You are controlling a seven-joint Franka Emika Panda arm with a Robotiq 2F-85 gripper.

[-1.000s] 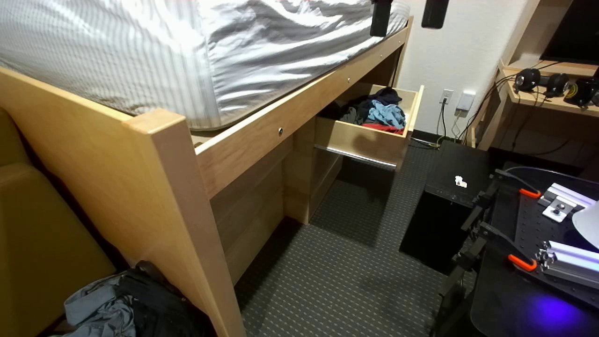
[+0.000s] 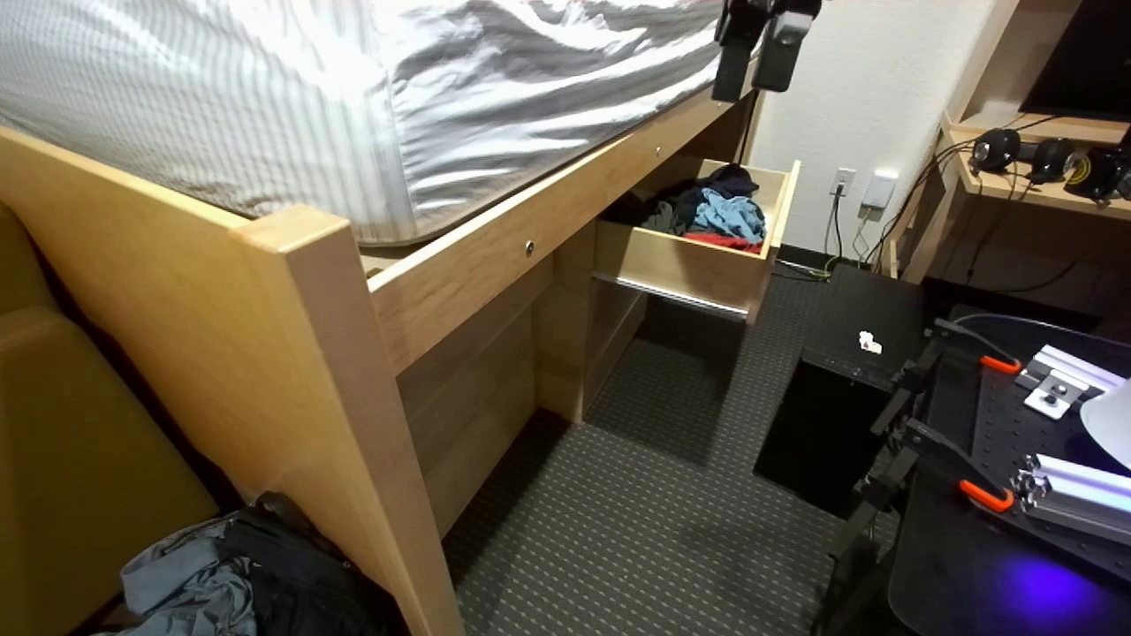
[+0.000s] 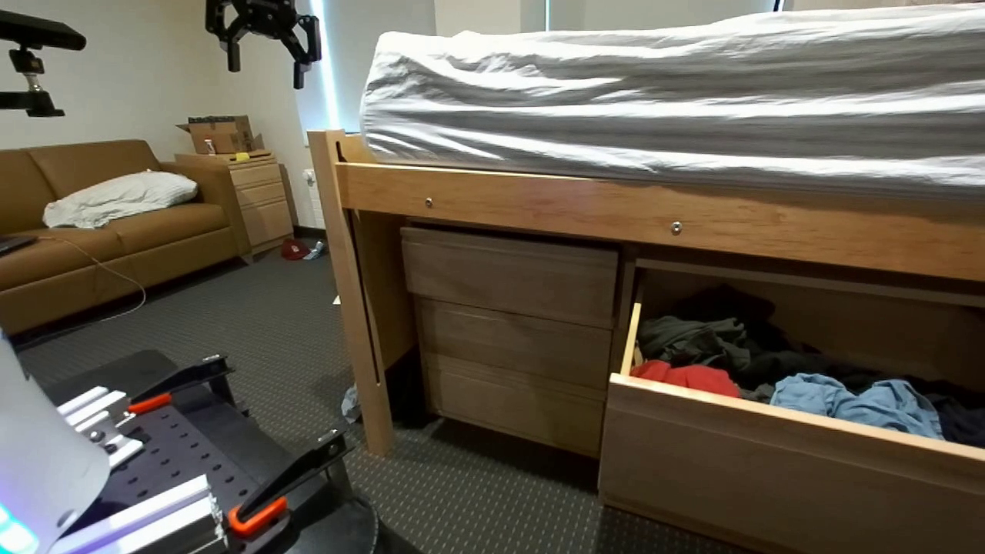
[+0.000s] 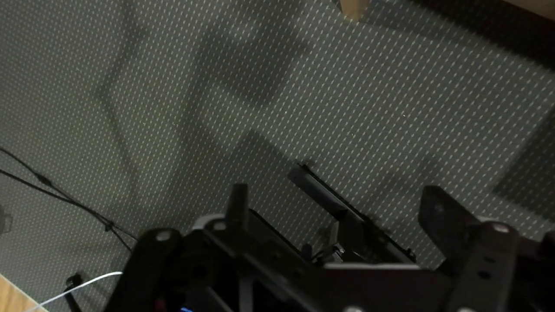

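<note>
High above the floor, my gripper (image 3: 267,75) stands open, its two fingers apart with nothing between them. The wrist view looks down past the spread fingertips of the gripper onto dark carpet. In exterior view 1 the gripper (image 2: 755,87) appears at the top, in front of the far end of the bed. An open drawer (image 3: 794,429) under the bed holds a light blue cloth (image 3: 859,403), a red cloth (image 3: 688,377) and dark clothes (image 3: 697,342). The gripper is well away from the drawer's contents.
The bed rail (image 2: 530,249) and mattress (image 3: 646,111) overhang the drawer. Shut drawers (image 3: 512,337) are beside it. A black cabinet (image 2: 864,329) and the clamped table (image 2: 954,509) stand opposite. Carpet (image 2: 626,519) between them is clear. More clothes (image 2: 254,578) lie near the bed's end.
In exterior view 1 the gripper has come lower in the picture and turned, so its fingers appear closer together. The drawer and clothes look unmoved.
</note>
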